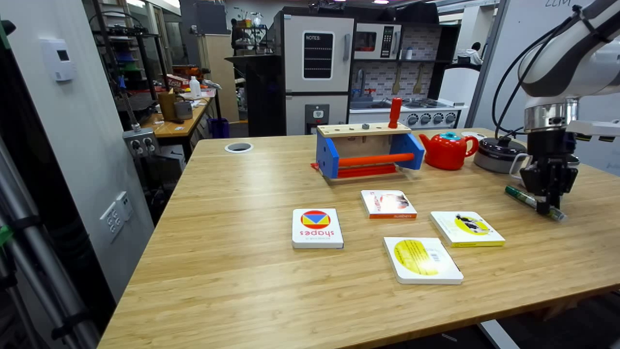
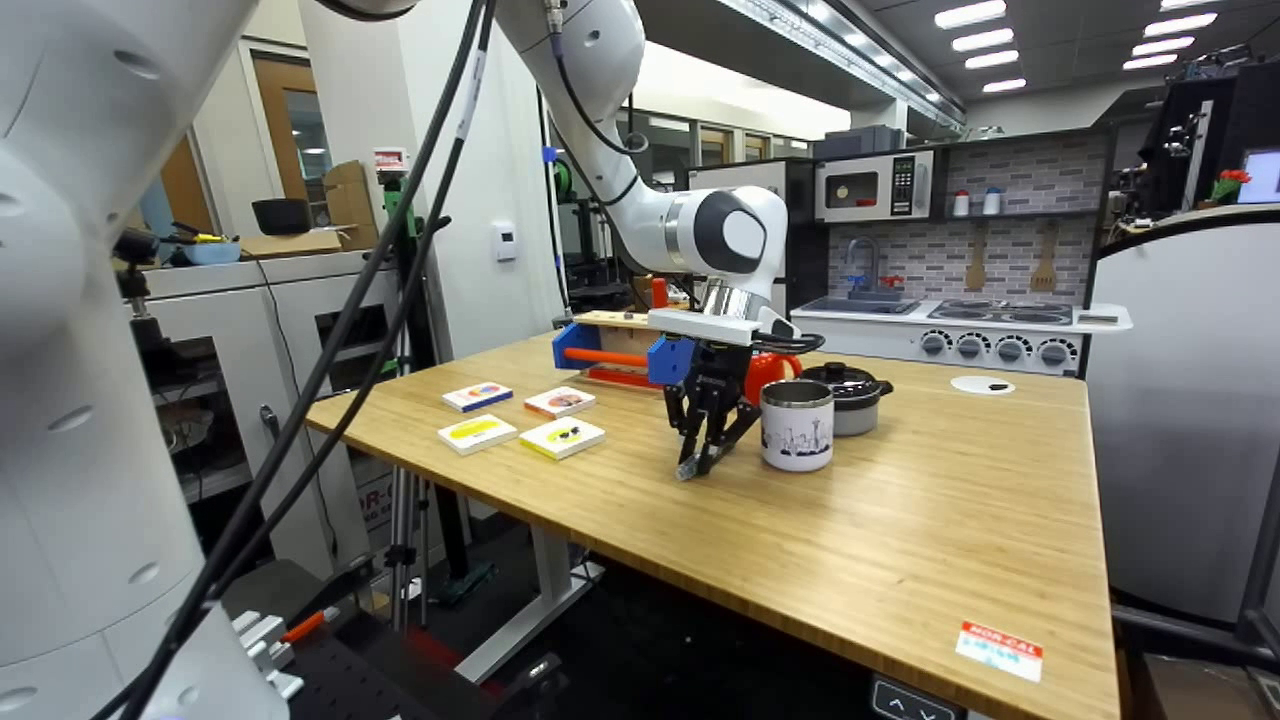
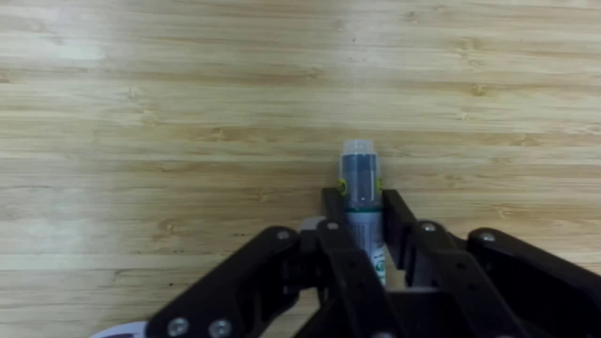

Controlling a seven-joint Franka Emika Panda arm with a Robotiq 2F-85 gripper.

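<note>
A green-and-white marker with a clear end lies between my gripper's fingers in the wrist view, one black finger on each side of it. My gripper is shut on it. In exterior view 1 the marker slants across the right part of the table, its green end showing to the left of the gripper. It is at or very close to the table surface. From exterior view 2 only the clear tip of the marker shows below the gripper.
A white mug stands close beside the gripper, with a grey lidded pot behind it. Near them are a red teapot and a toy workbench. Several small books, including one marked shapes, lie nearby. Front table space is clear.
</note>
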